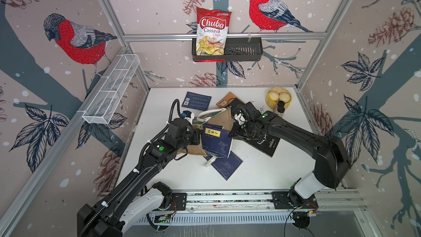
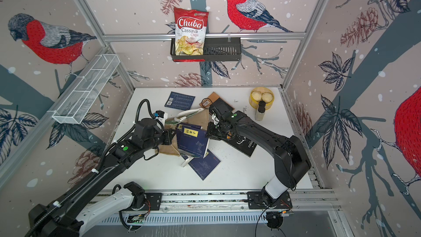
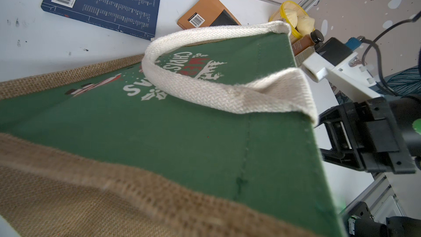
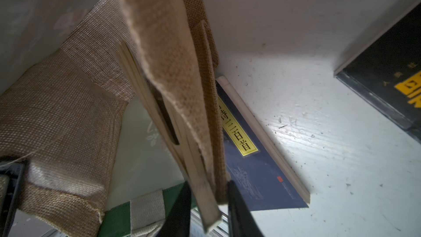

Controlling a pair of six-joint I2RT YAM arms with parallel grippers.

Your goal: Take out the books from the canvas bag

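The open canvas bag (image 3: 206, 140), green with a burlap trim and white handle (image 3: 188, 87), lies in the middle. In the right wrist view, book pages (image 4: 201, 193) stick out of its mouth beside burlap folds, between the fingers of my right gripper; contact is unclear. A navy book (image 1: 217, 147) with a yellow label is at the bag's mouth; another (image 1: 225, 166) lies beneath on the table. My left gripper (image 1: 195, 137) is at the bag's left side; the top views do not show clearly whether the gripper is open or shut.
A blue book (image 1: 196, 101), a brown book (image 1: 225, 97) and a black book (image 1: 267, 147) lie around the bag. A yellow container (image 1: 278, 94) and bottle (image 2: 260, 112) stand at back right. The table's left is clear.
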